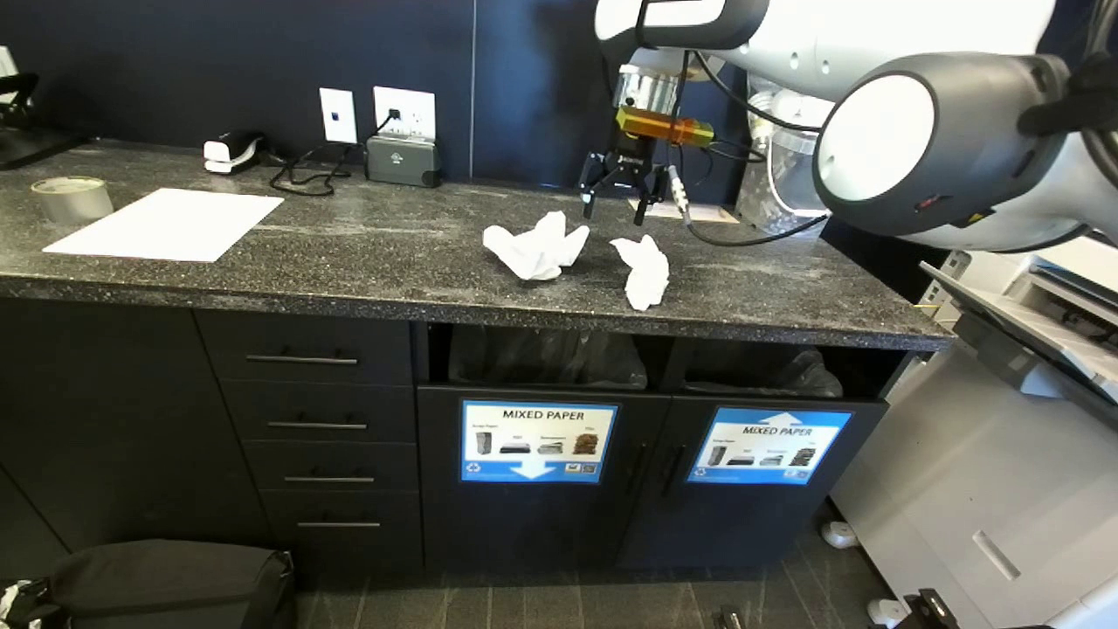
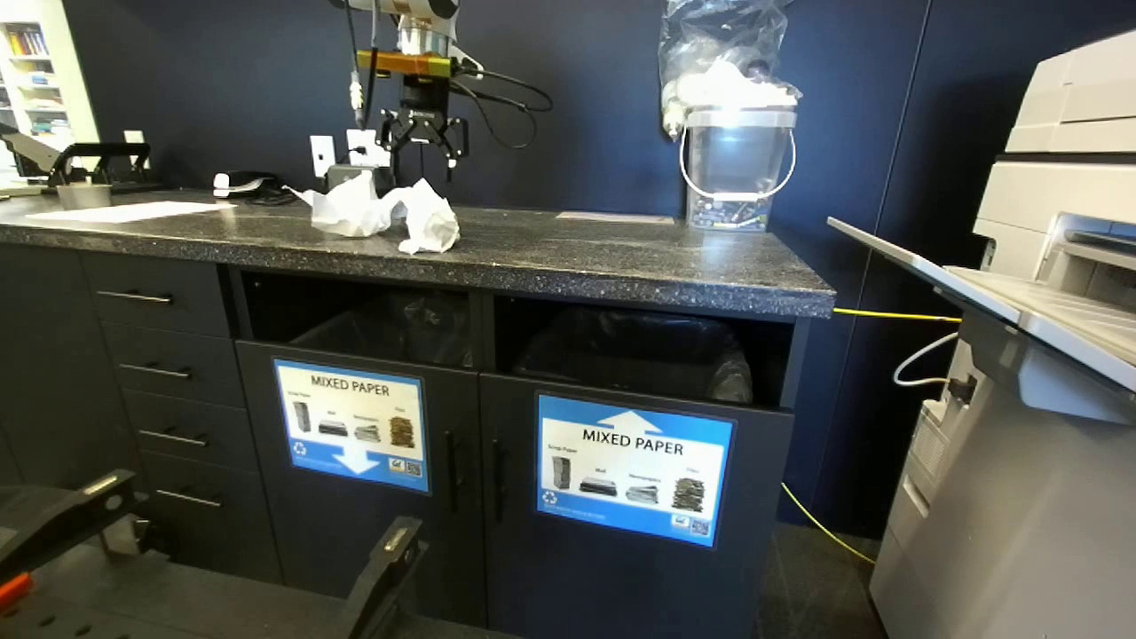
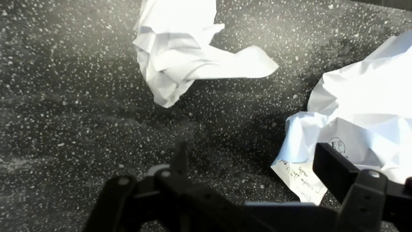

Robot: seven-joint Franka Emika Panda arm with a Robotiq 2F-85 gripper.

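Two crumpled white papers lie apart on the dark speckled counter (image 1: 398,241). In exterior view 1 the larger crumpled paper (image 1: 536,247) is left of the smaller crumpled paper (image 1: 645,274). My gripper (image 1: 616,210) hangs above the counter behind them, fingers spread and empty. The wrist view has one crumpled paper (image 3: 173,50) at the top, clear of the fingers. At the right, another crumpled paper (image 3: 367,104) with handwriting on it is partly covered by a finger (image 3: 334,164); whether they touch I cannot tell.
Bins sit under the counter behind openings (image 2: 628,351) marked MIXED PAPER. A clear bucket (image 2: 740,170) stands near the counter's right end. Farther left are a flat white sheet (image 1: 168,224), a tape roll (image 1: 72,200) and a stapler (image 1: 231,152). A printer (image 2: 1065,266) stands at the right.
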